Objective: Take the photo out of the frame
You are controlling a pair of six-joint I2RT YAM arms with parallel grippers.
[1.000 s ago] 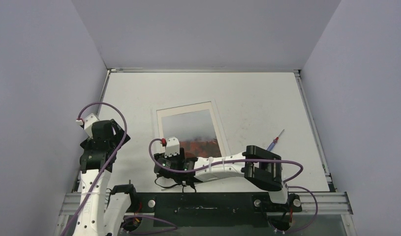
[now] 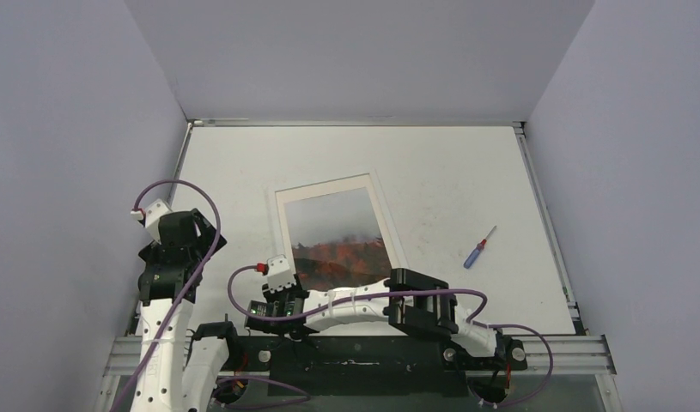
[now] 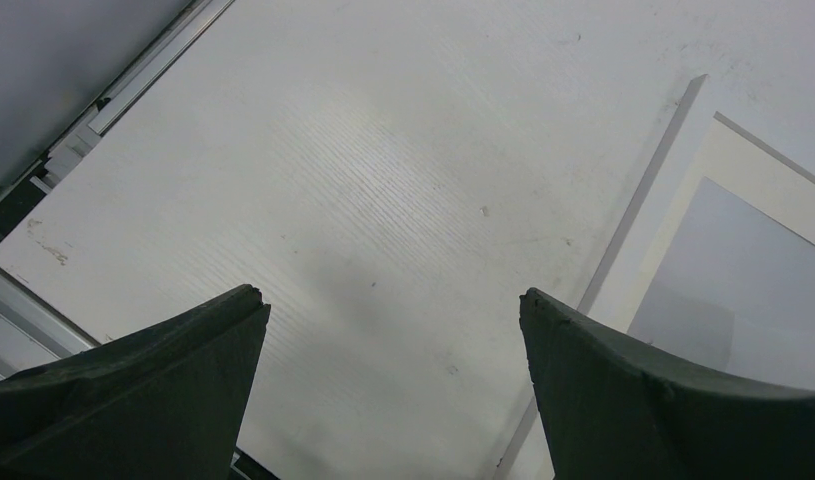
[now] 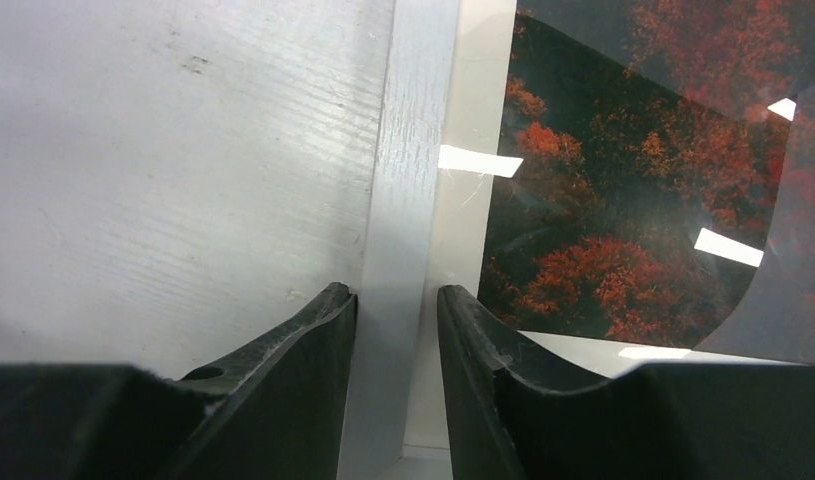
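Note:
A white-edged frame [image 2: 280,215] lies on the table with the photo [image 2: 337,225] in it, grey sky over red autumn trees. My right gripper [image 2: 279,281] is at its lower left part, hiding that corner from above. In the right wrist view, the frame's left rail [image 4: 413,130] runs between my part-open right fingers [image 4: 308,350]: one stands close against its outer side, the other over the pale mat with a small gap to the rail. My left gripper is wide open and empty above bare table, left of the frame.
A blue-handled screwdriver [image 2: 475,256] lies at the right side of the table. Bare table [image 2: 449,172] surrounds the frame at the back and right. Walls enclose the left, right and back.
My right gripper moved left to the frame's left rail and slightly towards the front. The left arm stays nearly still.

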